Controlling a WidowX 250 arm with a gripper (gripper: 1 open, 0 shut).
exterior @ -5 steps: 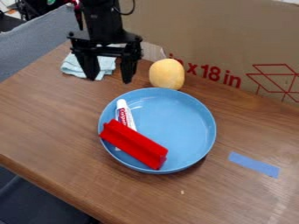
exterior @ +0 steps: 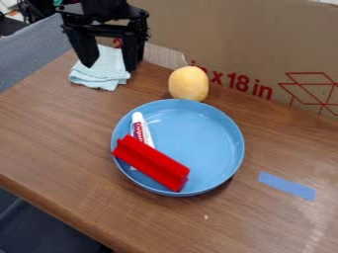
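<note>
My black gripper [exterior: 109, 44] is at the top left, open, above a pale blue cloth [exterior: 98, 73] on the wooden table. A light blue plate [exterior: 205, 148] holds a white toothpaste tube [exterior: 140, 126] and a red object [exterior: 152, 163], which lies across the tube's lower part. A yellow round object [exterior: 189, 83], like a potato, stands just behind the plate.
A cardboard panel [exterior: 264, 49] backs the table. A blue tape strip [exterior: 288, 186] is stuck at the right. The table's front left is clear, with its edge [exterior: 46, 198] beyond. A grey surface lies at the far left.
My gripper has moved up and to the left, farther from the plate and the yellow object. The things on the table have not moved.
</note>
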